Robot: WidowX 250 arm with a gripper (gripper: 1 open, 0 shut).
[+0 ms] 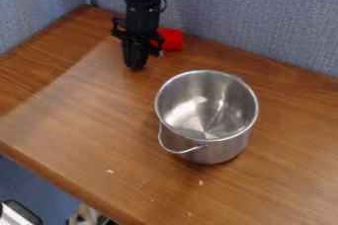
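My black gripper (137,49) is low over the wooden table (93,120) near the back left, in front of a red block (171,39) that is mostly hidden behind it; part of the red block shows to the right of the gripper. Whether the fingers are closed on it cannot be seen clearly. A steel pot (207,116) with a wire handle stands at the centre right.
Padded grey-blue walls border the table at the back and left. The left and front of the table are clear, as is the area right of the pot.
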